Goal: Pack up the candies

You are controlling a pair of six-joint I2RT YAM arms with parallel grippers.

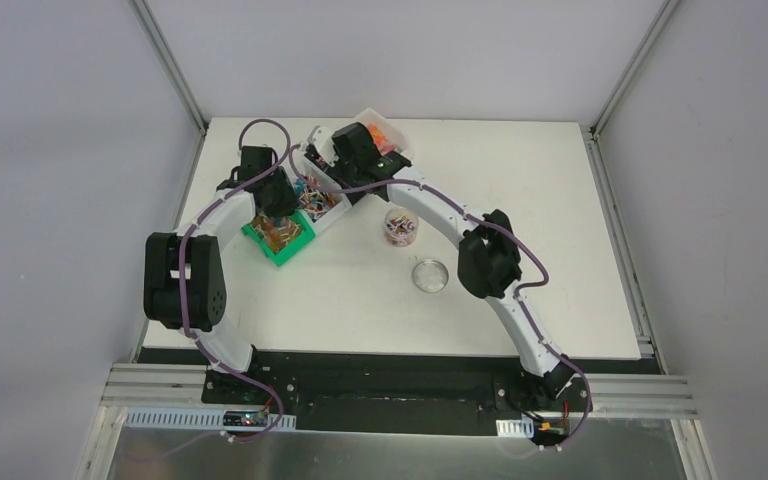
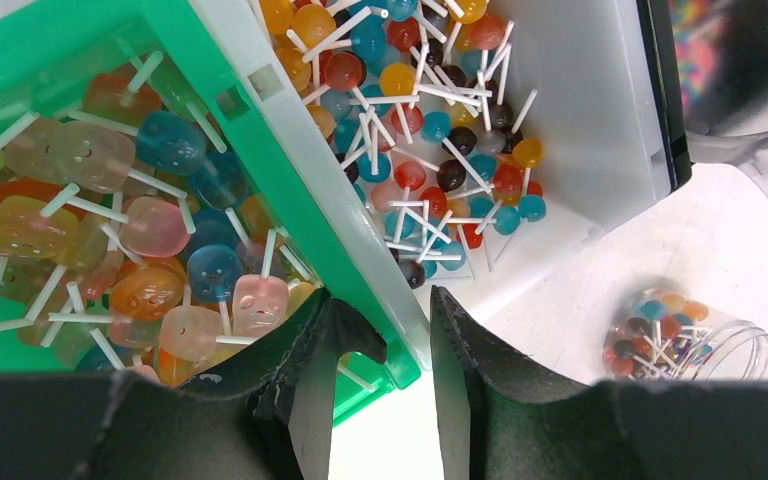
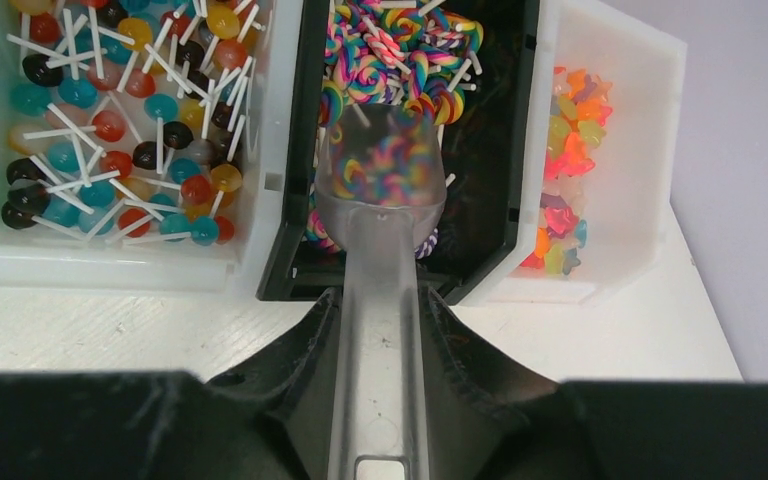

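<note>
My right gripper is part open around the handle of a clear scoop (image 3: 380, 350). The scoop's bowl is over the black bin (image 3: 495, 150), where rainbow swirl lollipops (image 3: 360, 75) lie; blurred swirl colours show through the bowl, and whether any candy is inside I cannot tell. Meanwhile my left gripper is shut on the adjoining edges of the green bin (image 2: 290, 225) and the white bin (image 2: 585, 130). Cube-like lollipops (image 2: 150, 290) fill the green bin, and small round lollipops (image 2: 440, 150) lie in the white one. A clear jar (image 1: 400, 227) with round lollipops stands on the table.
Beyond the black bin, another white bin (image 3: 615, 170) holds gummy candies (image 3: 565, 220). A clear round lid or dish (image 1: 430, 275) lies in front of the jar. Bare table (image 1: 540, 220) stretches to the right.
</note>
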